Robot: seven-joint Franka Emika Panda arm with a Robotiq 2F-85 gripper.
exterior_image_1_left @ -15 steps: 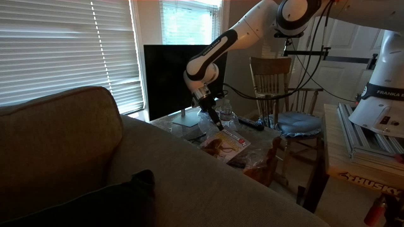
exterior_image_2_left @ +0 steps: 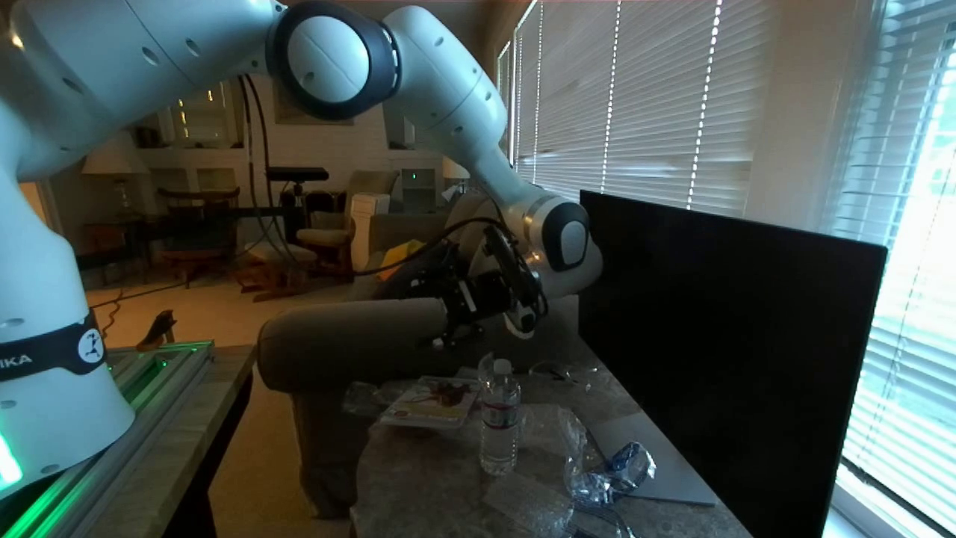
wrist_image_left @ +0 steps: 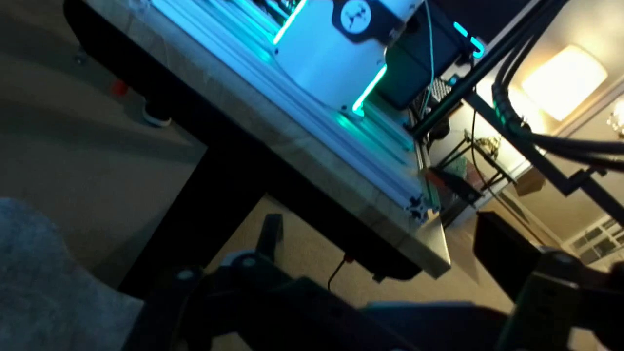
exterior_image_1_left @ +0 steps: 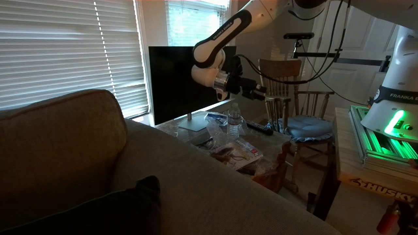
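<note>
Raised above the cluttered side table (exterior_image_1_left: 270,145), my gripper (exterior_image_1_left: 261,92) points roughly level toward the robot's base. In the wrist view its dark fingers (wrist_image_left: 270,237) stand wide apart, open, with nothing held between them. A magazine or book with a picture cover (exterior_image_1_left: 237,154) lies on the table below, apart from the gripper; exterior view 2 shows it (exterior_image_2_left: 435,400) near the sofa arm. Beside it a clear water bottle (exterior_image_2_left: 500,421) stands upright with its cap on.
Crumpled clear plastic and a blue-silver wrapper (exterior_image_2_left: 627,466) litter the table. A large black monitor (exterior_image_2_left: 717,350) stands close behind the arm. The sofa (exterior_image_1_left: 188,188) borders the table, a black remote (exterior_image_1_left: 259,127) lies near the bottle, and a wooden chair (exterior_image_1_left: 280,70) stands beyond.
My gripper has risen from just over the magazine and swung from pointing down to nearly level. The magazine has shifted slightly, and the base's light now glows green.
</note>
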